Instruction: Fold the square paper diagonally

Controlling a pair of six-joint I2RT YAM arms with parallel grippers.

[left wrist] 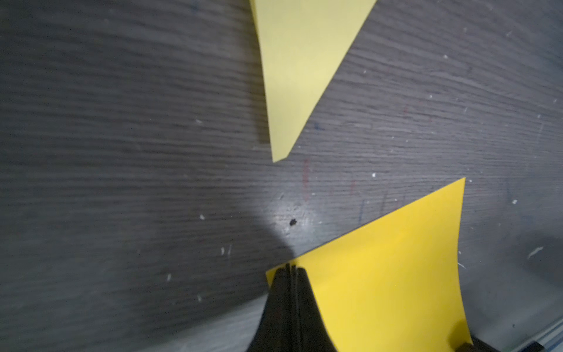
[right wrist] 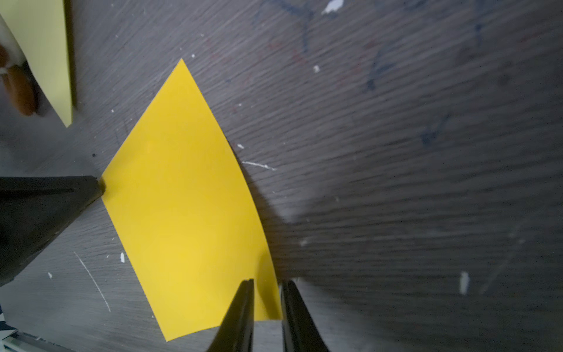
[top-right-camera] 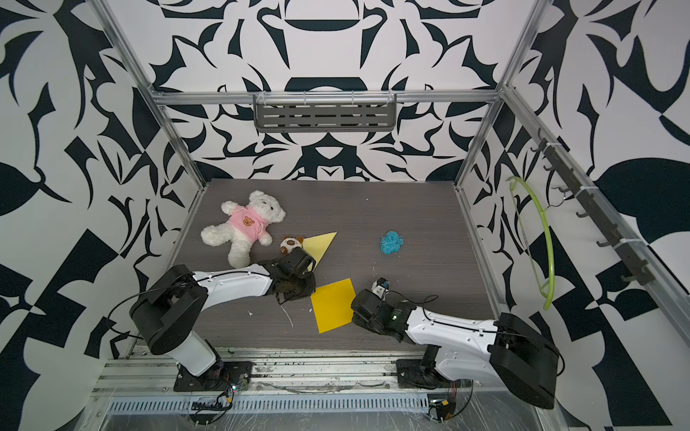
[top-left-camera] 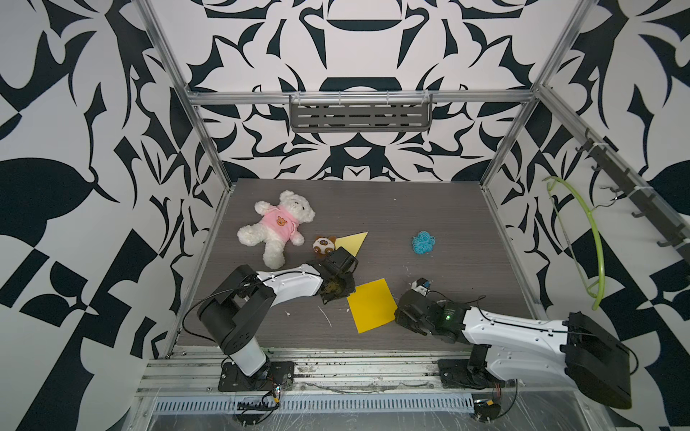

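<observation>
A square of bright yellow paper point(top-left-camera: 370, 307) lies flat at the front middle of the table. My left gripper is shut, its tips pressed on the paper's upper-left corner. My right gripper is part open at the opposite corner, which curls slightly up between or just beside its fingertips in the right wrist view. A paler yellow paper triangle point(left wrist: 302, 64) lies behind the square, partly hidden by the left arm in the top views.
A white teddy bear point(top-left-camera: 280, 222) in a pink shirt and a small brown-and-white toy point(top-left-camera: 323, 245) lie at the left. A blue tufted ball point(top-left-camera: 423, 242) sits at the right. The table's back middle is clear.
</observation>
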